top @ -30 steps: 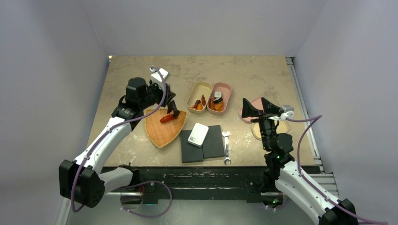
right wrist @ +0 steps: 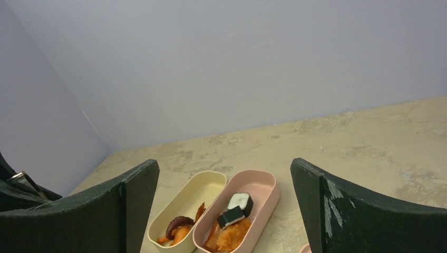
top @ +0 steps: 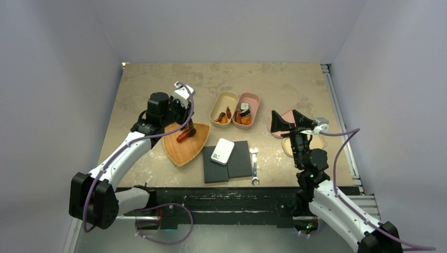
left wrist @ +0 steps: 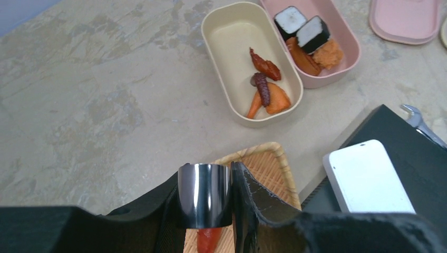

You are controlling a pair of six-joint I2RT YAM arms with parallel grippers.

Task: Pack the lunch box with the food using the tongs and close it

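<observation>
My left gripper is low over the woven basket (top: 182,153). A shiny, metallic-looking surface fills the space between its fingers in the left wrist view; whether it is a held thing or part of a finger is unclear. The red sausage-like piece (top: 183,136) lies in the basket, just beside the fingertips and partly hidden below them in the left wrist view. A cream box (left wrist: 221,39) holds several food pieces at one end. The pink box (left wrist: 342,66) beside it holds rice pieces, an orange lump and a brown piece. Open and empty, my right gripper hangs by the lids.
Dark slabs (top: 240,158) bearing a white device (top: 222,152) lie right of the basket, with a wrench (top: 254,166) alongside. A pink lid (top: 287,117) and cream lid (top: 316,142) sit under the right gripper. The back of the table is clear.
The left arm has shifted slightly right and frontward, its hand turning over the basket. The red piece shows a little farther left and more tilted. The right arm looks still.
</observation>
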